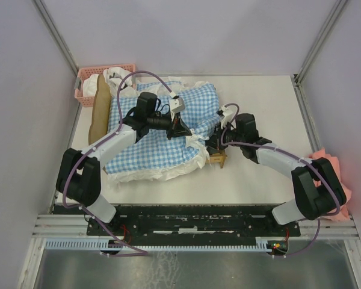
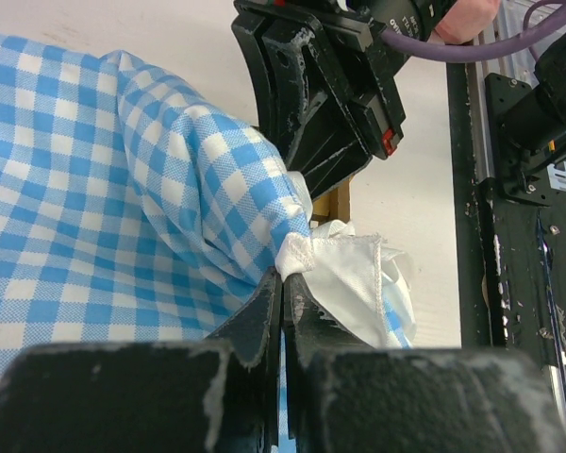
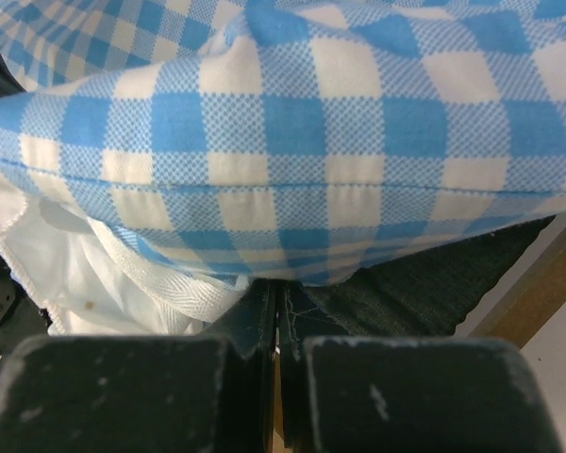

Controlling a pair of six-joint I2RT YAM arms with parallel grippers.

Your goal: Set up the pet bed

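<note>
A blue-and-white checked cloth (image 1: 159,144) with white trim lies across the table over what seems to be a wooden frame; a piece of the frame (image 1: 218,158) shows at the cloth's right corner. My left gripper is shut on the white-trimmed corner of the cloth. Beside it, at the same right edge, my right gripper is shut with its fingertips against the lower border of a checked fold (image 3: 292,160); whether fabric is pinched there is hidden. Dark fabric (image 3: 424,293) and a wooden bar (image 3: 538,288) show under the fold.
A pink basket (image 1: 84,73) with white cloths (image 1: 115,76) stands at the back left, next to a long brown piece (image 1: 100,108). Crumpled pink cloth (image 1: 332,165) lies at the right edge. The table's back right (image 1: 259,96) is bare.
</note>
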